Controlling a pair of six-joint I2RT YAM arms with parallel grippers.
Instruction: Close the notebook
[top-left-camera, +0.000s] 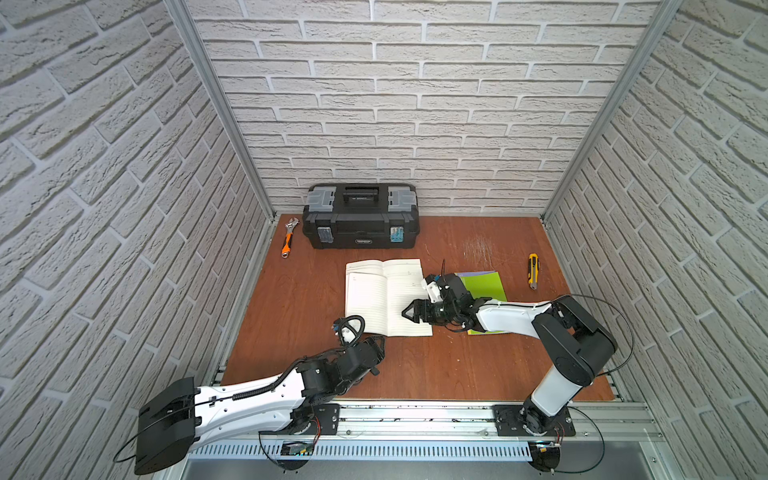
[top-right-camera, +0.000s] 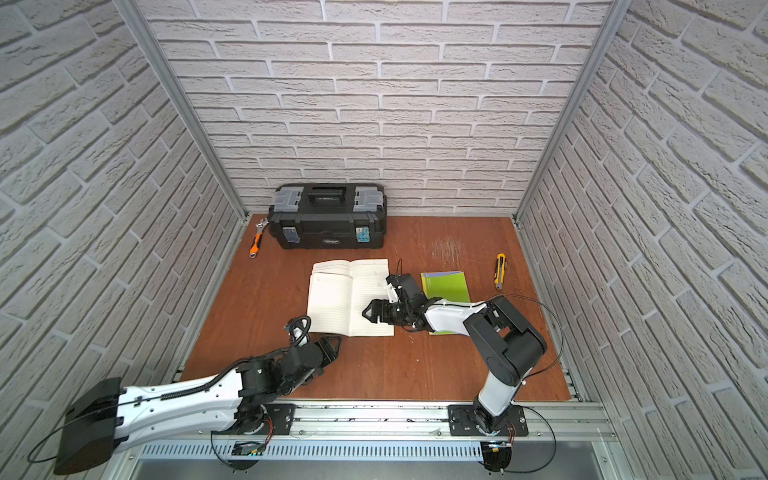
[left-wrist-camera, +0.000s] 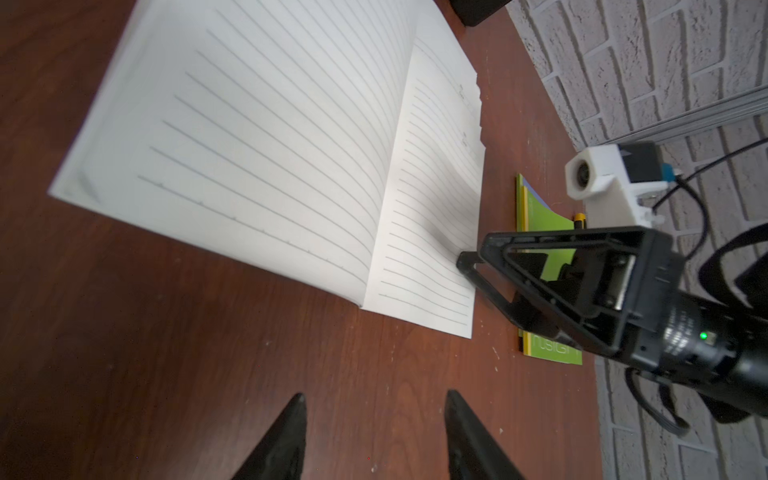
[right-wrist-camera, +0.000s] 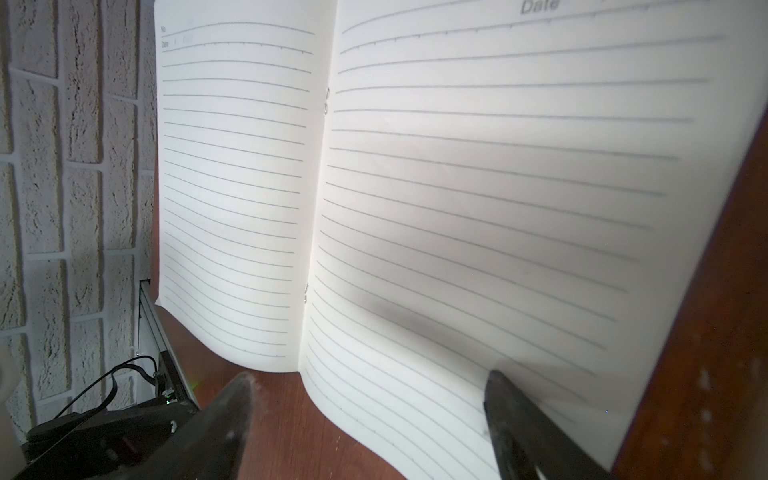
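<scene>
The notebook (top-left-camera: 369, 300) lies spread on the table with lined white pages facing up. My left gripper is part open near its front edge, fingers apart with only bare table showing between them. Over the right-hand page, close to its outer side, my right gripper stands part open. One of its fingertips (right-wrist-camera: 512, 400) is in front of the right page (right-wrist-camera: 480, 208) with a shadow under it; whether it touches the paper I cannot tell. From the left wrist, the left page (left-wrist-camera: 264, 120) looks thick and slightly raised at its near edge.
A black toolbox (top-left-camera: 361, 232) stands behind the notebook. A green book (top-right-camera: 446, 285) lies partly under my right arm. An orange wrench (top-left-camera: 287, 238) is at the back left, a yellow cutter (top-left-camera: 533, 270) at the right. The table's front middle is clear.
</scene>
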